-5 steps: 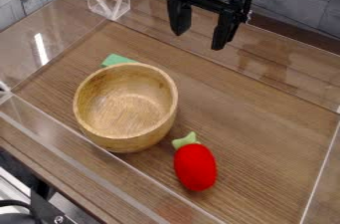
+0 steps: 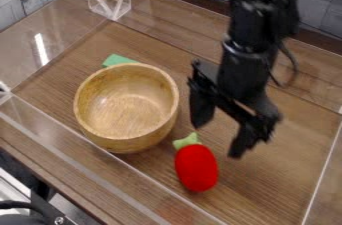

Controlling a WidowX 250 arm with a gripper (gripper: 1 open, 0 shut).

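Note:
My black gripper (image 2: 235,119) has its fingers spread over the wooden table, above and right of a red strawberry-like object (image 2: 197,166) with a green top. A wide yellow-tan bowl (image 2: 127,104) stands left of the gripper. Nothing shows held between the fingers; some fingertips are blurred.
A small green item (image 2: 123,62) lies behind the bowl. A clear plastic piece (image 2: 110,1) is at the back left. The table (image 2: 287,184) is bare at front right and across the back right.
The arm has come down and forward from the back of the table toward the red object. The bowl, green item and red object appear unmoved.

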